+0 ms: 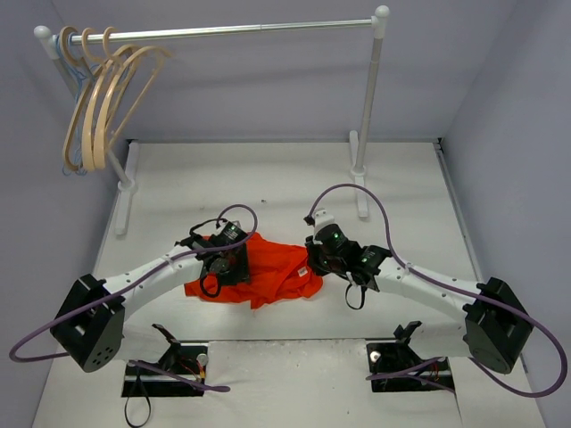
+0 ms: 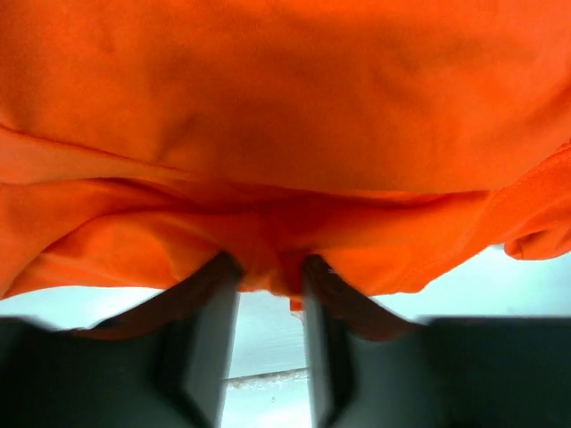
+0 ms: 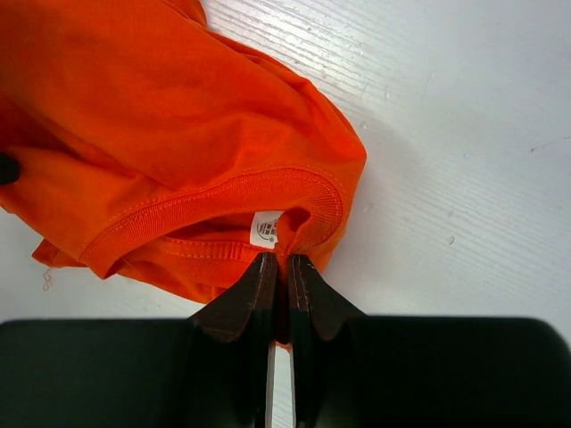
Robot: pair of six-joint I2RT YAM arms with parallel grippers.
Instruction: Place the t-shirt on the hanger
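Note:
The orange-red t-shirt (image 1: 268, 273) lies crumpled on the white table between my two arms. In the right wrist view, its collar and white label (image 3: 265, 229) lie just beyond my right gripper, which is shut on a fold of cloth beside the neckline. My left gripper is low over the shirt's left part, its fingers a little apart at the cloth's near edge; whether cloth lies between them is unclear. Several hangers (image 1: 109, 107) of pale wood hang at the left end of the rack.
A metal rail (image 1: 241, 30) on white posts spans the back, with its right post (image 1: 369, 98) behind my right arm. Bare table (image 1: 259, 183) lies behind the shirt. Grey walls close off the sides.

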